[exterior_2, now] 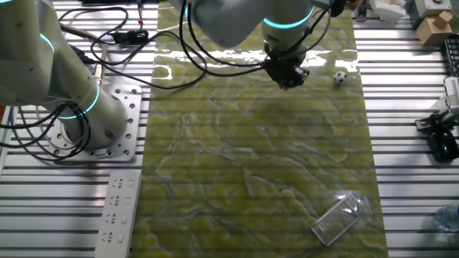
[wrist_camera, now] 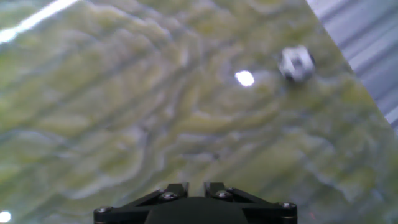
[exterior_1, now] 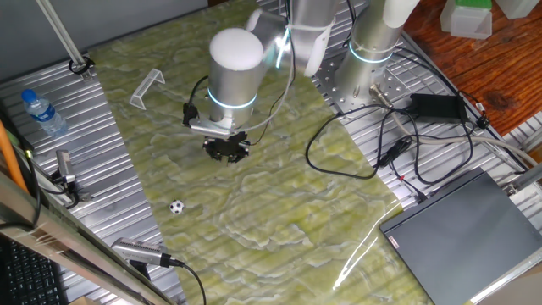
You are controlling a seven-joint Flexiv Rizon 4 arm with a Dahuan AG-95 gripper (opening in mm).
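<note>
A small black-and-white ball (exterior_1: 176, 207) lies on the green marbled mat (exterior_1: 279, 229), near its left edge in exterior view 1. Exterior view 2 has the same ball (exterior_2: 340, 77) by the mat's right edge, and the wrist view has the ball (wrist_camera: 297, 63), blurred, at upper right. My black gripper (exterior_1: 226, 158) hangs over the mat, apart from the ball, up and to the right of it in exterior view 1. In the wrist view the fingertips of the gripper stand close, a narrow gap between them and nothing in it.
A clear bracket-like piece (exterior_1: 147, 88) stands on the mat toward the far left. Black cables (exterior_1: 339, 174) loop over the right edge, near a laptop (exterior_1: 466, 241). A water bottle (exterior_1: 44, 112) is off the mat. The mat's middle is clear.
</note>
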